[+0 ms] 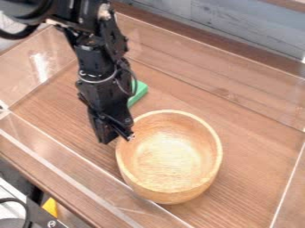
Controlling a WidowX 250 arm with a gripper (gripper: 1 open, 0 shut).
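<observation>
My black gripper (116, 132) points down at the upper-left rim of a light wooden bowl (167, 156), low beside it; whether it touches the rim is unclear. Its fingertips are dark and close together, with nothing visible held between them, and it looks shut. A green object (137, 93) lies behind the gripper, partly hidden by the arm.
The wooden table (220, 85) is clear to the right and behind the bowl, up to the pale back wall (238, 27). A clear edge runs along the left front, with a small yellow object (49, 206) below it.
</observation>
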